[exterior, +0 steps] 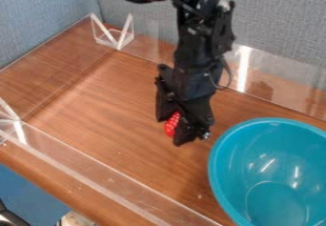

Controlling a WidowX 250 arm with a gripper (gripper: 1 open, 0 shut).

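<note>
My black gripper [181, 123] is low over the wooden surface at the centre of the camera view, shut on a small red object [171, 126] that is partly hidden behind its fingers. A large turquoise bowl [270, 190] sits at the right front, to the right of the gripper and apart from it.
The wooden tray [95, 106] has clear walls along its edges, with white brackets at the back left and left side. Grey padded panels stand behind. Free surface lies left of the gripper.
</note>
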